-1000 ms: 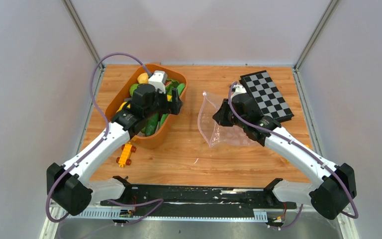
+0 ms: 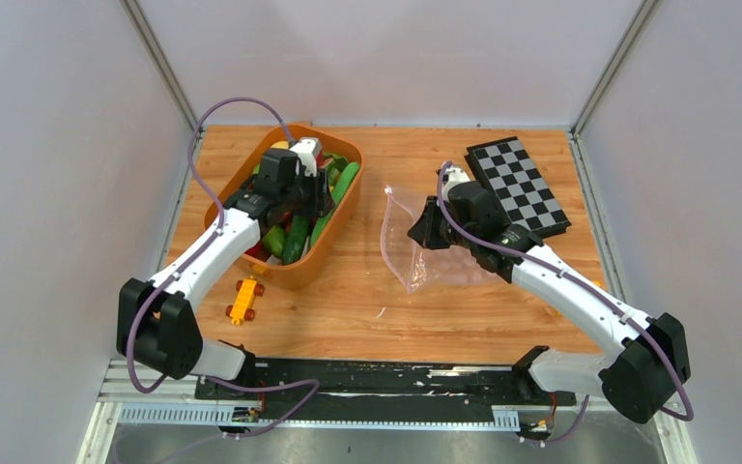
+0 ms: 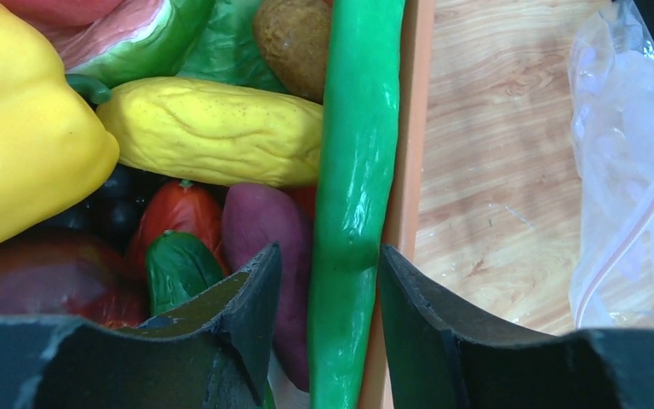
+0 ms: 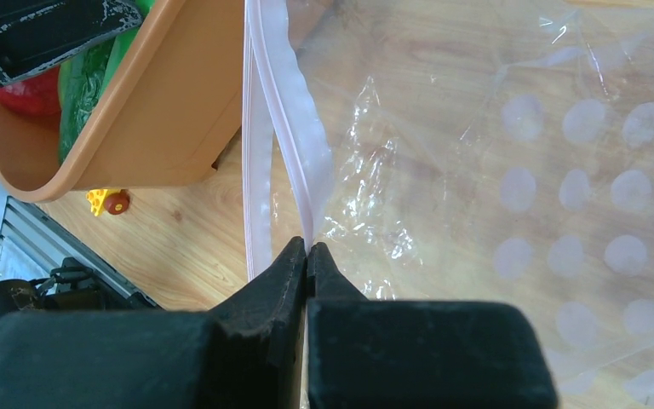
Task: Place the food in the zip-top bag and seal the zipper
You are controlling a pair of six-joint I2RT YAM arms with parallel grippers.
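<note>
My left gripper is part open over the orange bin [image 2: 301, 275], its fingers to either side of a long green cucumber [image 3: 359, 136]; in the left wrist view no grip on it shows. Left of the cucumber lie a purple sweet potato [image 3: 268, 230], a wrinkled yellow vegetable [image 3: 213, 129] and a yellow pepper [image 3: 25, 128]. The clear zip top bag [image 2: 404, 242] is on the right half of the table. At its mouth my right gripper is shut, with the bag's thin zipper edge [image 4: 294, 128] between its fingertips; the zipper strips stand apart above.
A black and white checkered board [image 2: 519, 186] lies behind the right arm. A yellow toy car [image 2: 243, 301] stands in front of the bin. Table between bin and bag is clear except for a small white scrap [image 2: 382, 312].
Over the bin, my left gripper swung left to above the cucumber. The right gripper and the bag's mouth have shifted slightly left.
</note>
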